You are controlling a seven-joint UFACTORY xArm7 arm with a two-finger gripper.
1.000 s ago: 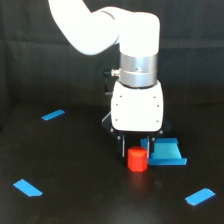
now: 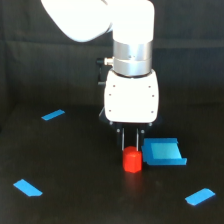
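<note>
Below the white gripper is a small red block, near the middle of the camera view. The thin dark fingers come down close to the block's top, and the gripper is not holding it. Their tips are hard to make out against the dark table. The block touches the table. Just right of and behind the block stands a shallow blue tray, its left end partly hidden by the gripper.
Blue tape strips mark the dark table at the back left, front left and front right. The table's left side and front are otherwise clear. A dark backdrop closes off the rear.
The fingers stand closer together than a second ago. Gripper and red block have both shifted slightly left, and more of the blue tray shows.
</note>
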